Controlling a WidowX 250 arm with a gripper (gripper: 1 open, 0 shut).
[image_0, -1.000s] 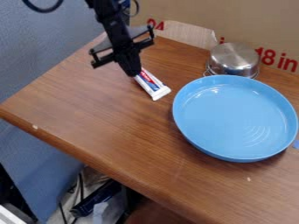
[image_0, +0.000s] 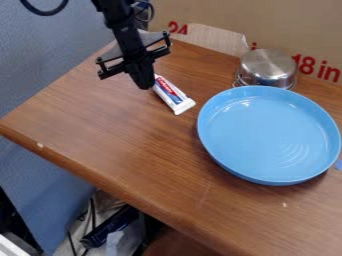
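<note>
My black gripper (image_0: 144, 78) is low over the back middle of the wooden table, at the upper end of a white toothpaste tube (image_0: 174, 96) with red and blue print, which lies slanting on the wood. The fingertips are dark and small, and I cannot tell whether they are open or shut on the tube. To the right of the tube is a blue plate (image_0: 267, 135).
A steel pot (image_0: 266, 66) stands behind the plate, in front of a cardboard panel (image_0: 301, 25). The table's left half (image_0: 94, 130) is clear. Its front left edge drops to a floor with cables and other items.
</note>
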